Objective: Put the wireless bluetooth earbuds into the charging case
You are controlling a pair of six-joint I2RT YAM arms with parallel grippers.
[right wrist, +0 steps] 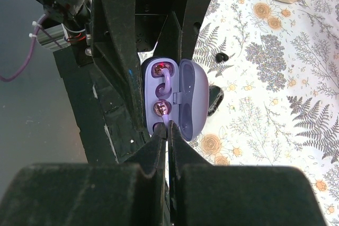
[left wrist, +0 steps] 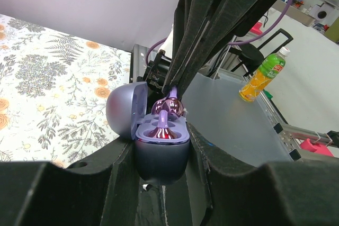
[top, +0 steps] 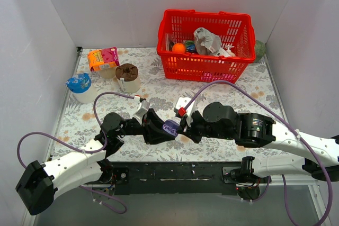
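The purple charging case (right wrist: 152, 91) is clamped between the fingers of my left gripper, its lid (left wrist: 125, 110) open. In the right wrist view, one earbud (right wrist: 164, 78) sits in the upper slot, where a red light glows. The other earbud (right wrist: 161, 108) lies at the lower slot, its stem pointing to my right gripper. That gripper is shut, its fingertips touching the stem's end; whether they pinch it I cannot tell. How deep this earbud sits is unclear. In the top view both grippers meet around the case, over the table's front part.
A red basket (top: 206, 67) with mixed items stands at the back. Several containers, among them a blue-lidded tub (top: 80, 86) and a brown-topped one (top: 127, 78), occupy the back left. The patterned tabletop (top: 153, 91) is clear in the middle.
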